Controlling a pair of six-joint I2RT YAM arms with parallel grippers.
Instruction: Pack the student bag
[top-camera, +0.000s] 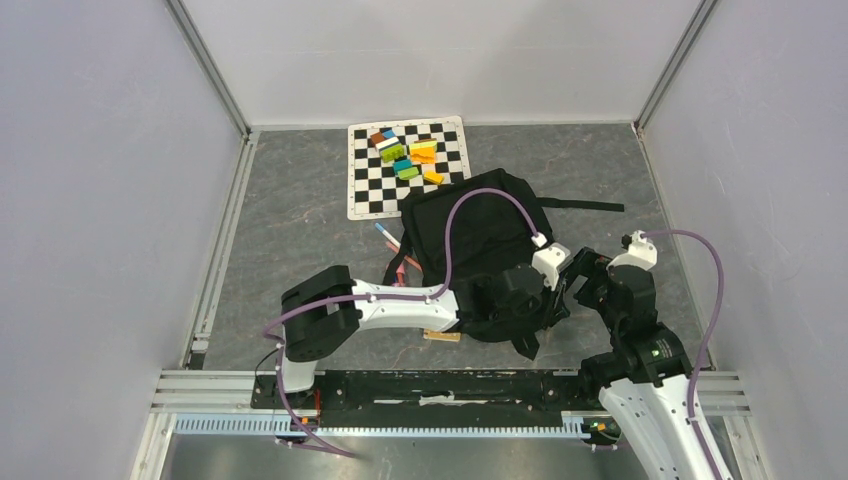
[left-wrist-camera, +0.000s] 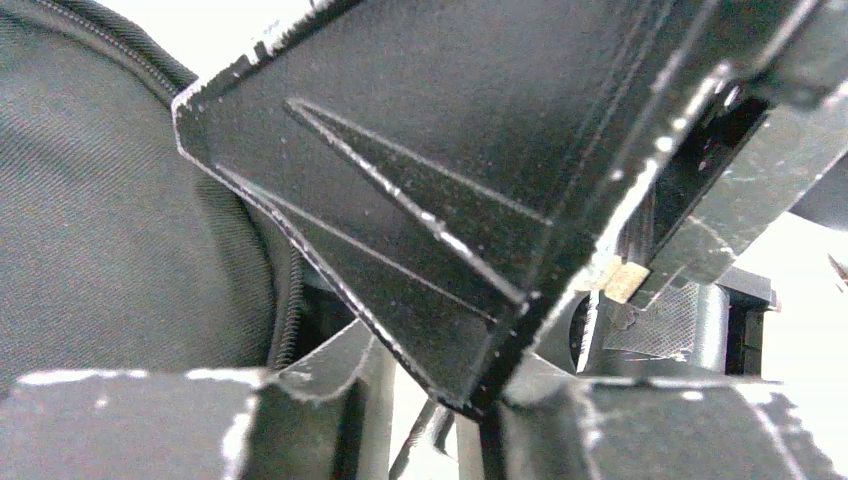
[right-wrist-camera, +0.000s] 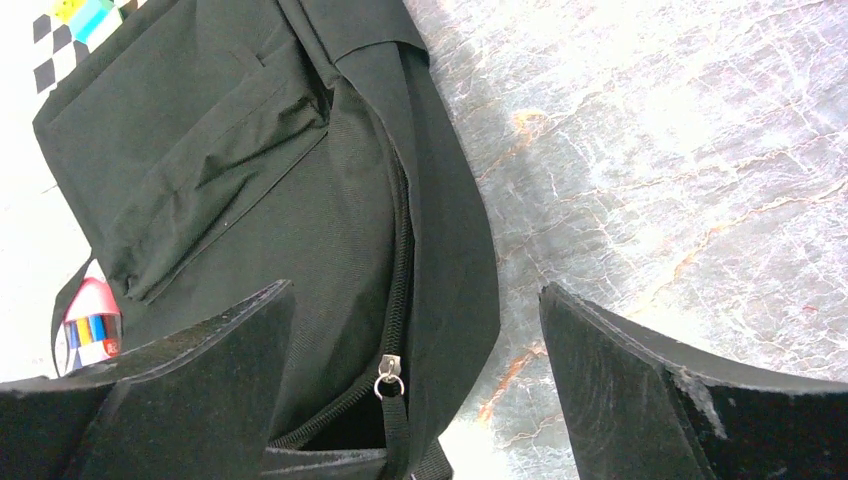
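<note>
A black backpack (top-camera: 470, 225) lies on the grey table, its zipper and ringed puller (right-wrist-camera: 390, 378) visible in the right wrist view. My left gripper (top-camera: 555, 300) is low at the bag's right side; in the left wrist view its fingers are close up, part of the other gripper fills the upper frame, and what lies between them is unclear. My right gripper (top-camera: 585, 275) is beside it, open above the bag's right edge in the right wrist view. A pencil case (right-wrist-camera: 92, 310) and pens (top-camera: 390, 235) lie left of the bag.
A checkered board (top-camera: 365, 200) with several coloured bricks lies behind the bag. A wooden piece (top-camera: 441, 335) shows below the left arm. The table is clear at left and back right. White walls enclose the sides and back.
</note>
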